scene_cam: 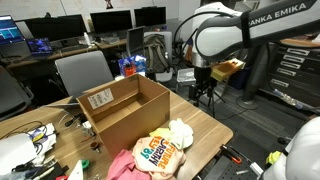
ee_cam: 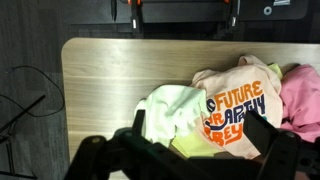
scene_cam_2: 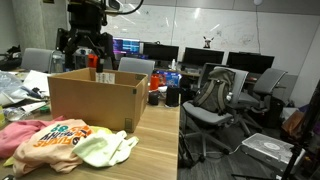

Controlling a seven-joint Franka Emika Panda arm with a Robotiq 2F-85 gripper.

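In the wrist view my gripper stands open, its two dark fingers (ee_cam: 130, 148) wide apart with nothing held. It hangs in the air above the wooden table in exterior view 1. A white-cream cloth (ee_cam: 173, 112) lies crumpled below, seen between the fingers. Beside it is a peach cloth with orange and blue lettering (scene_cam: 158, 152), and a pink cloth (scene_cam: 124, 167) lies partly next to that. Some yellow-green fabric (ee_cam: 195, 145) peeks out from under the pile. A brown cardboard box (scene_cam_2: 104, 100) stands open-topped behind the cloths.
Bare wooden tabletop (ee_cam: 100, 80) lies left of the cloths in the wrist view. Papers and small clutter (scene_cam: 20, 150) cover the table's left side in exterior view 1. Office chairs (scene_cam: 85, 72) and desks stand behind.
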